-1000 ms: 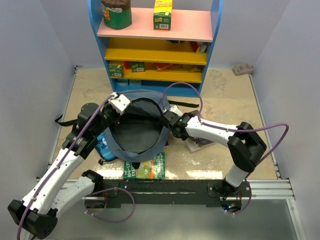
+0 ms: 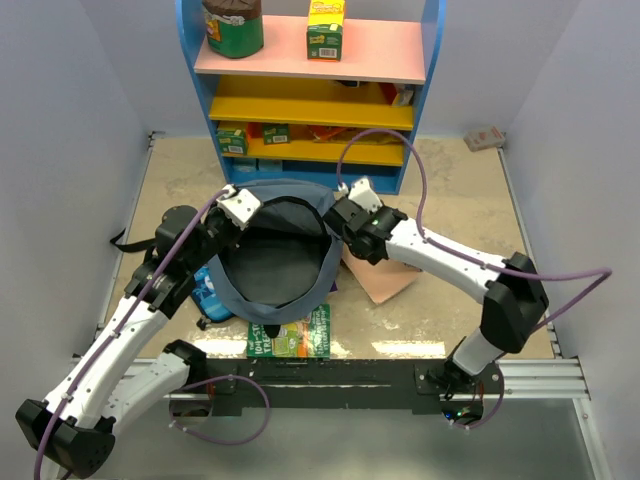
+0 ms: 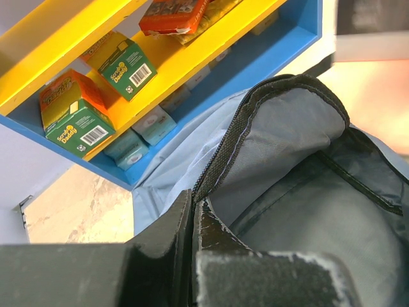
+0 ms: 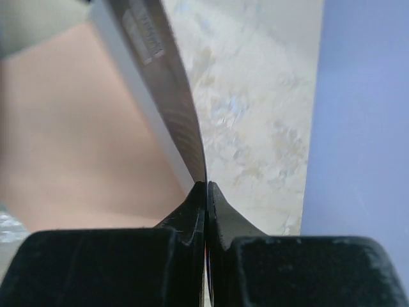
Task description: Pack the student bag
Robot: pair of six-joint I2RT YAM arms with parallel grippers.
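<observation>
The blue-grey student bag (image 2: 321, 265) lies with its mouth spread wide in the top view. My left gripper is shut on the bag's dark zipper edge (image 3: 233, 131), holding it up. Beyond the bag's right side, my right gripper is shut on the dark cover of a book (image 4: 176, 83), seen nearly edge-on and blurred in the right wrist view. Against it spreads a wide peach surface (image 4: 83, 128), seemingly the book's inner side. From above, this peach part (image 2: 382, 283) shows below the right gripper, partly covered by the arm.
Behind the bag stands a blue shelf unit with yellow shelves (image 2: 310, 100) bearing boxes. A blue item (image 2: 207, 297) lies left of the bag, a green book (image 2: 318, 335) in front. A small box (image 2: 485, 138) sits at back right; floor right of centre is clear.
The left gripper is still.
</observation>
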